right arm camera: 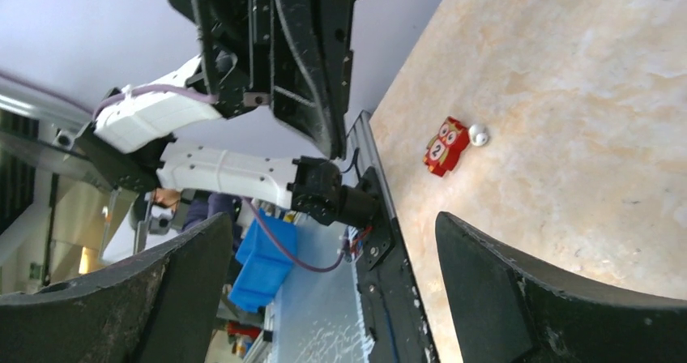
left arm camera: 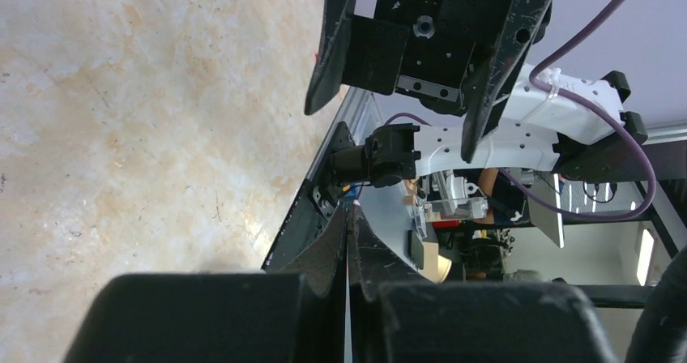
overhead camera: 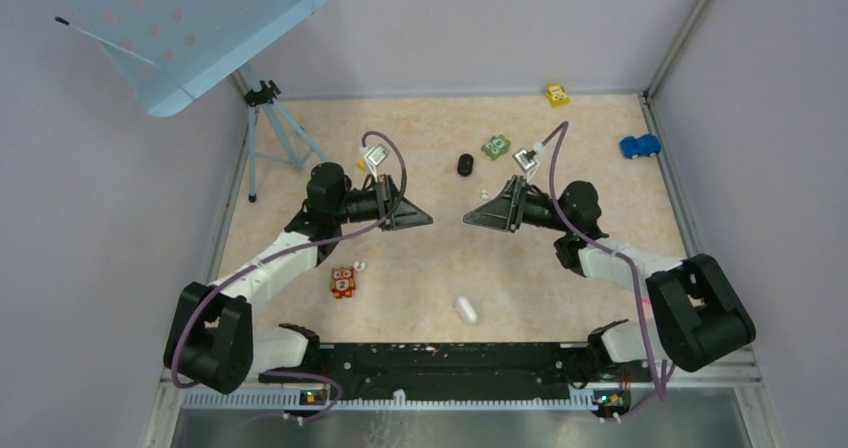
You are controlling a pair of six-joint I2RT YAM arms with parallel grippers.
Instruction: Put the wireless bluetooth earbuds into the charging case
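Note:
The white charging case [overhead camera: 467, 310] shows as a slightly blurred, elongated shape near the front edge, clear of both grippers; whether it touches the table I cannot tell. My left gripper [overhead camera: 430, 219] is shut with nothing visible between its fingers. Facing it across a small gap, my right gripper [overhead camera: 467, 218] stands open and empty, its fingers [right arm camera: 478, 290] wide apart. Small white pieces, seemingly earbuds [overhead camera: 360, 265], lie beside the red owl toy. Another small white piece [overhead camera: 485, 194] is on the table close to the right gripper.
The red owl toy [overhead camera: 343, 282] lies front left. Behind the grippers are a black oval object [overhead camera: 465, 165] and a green owl toy [overhead camera: 496, 147]. A yellow toy [overhead camera: 557, 95] and a blue car [overhead camera: 640, 146] sit far right. A tripod [overhead camera: 270, 118] stands back left.

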